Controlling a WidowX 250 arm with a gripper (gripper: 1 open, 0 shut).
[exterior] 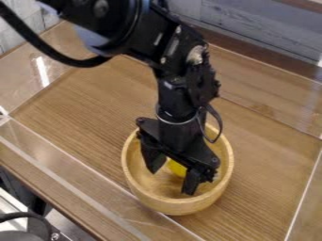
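A wooden bowl (176, 200) rests on the wooden counter, near its front edge. My black gripper (174, 169) is down inside it, open, its fingers on either side of a small yellow object (178, 168) that is mostly hidden behind the gripper.
The wooden counter (88, 108) is clear to the left and right of the bowl. A pale paneled wall runs along the back. A dark cable lies at the bottom left, beyond the counter's edge.
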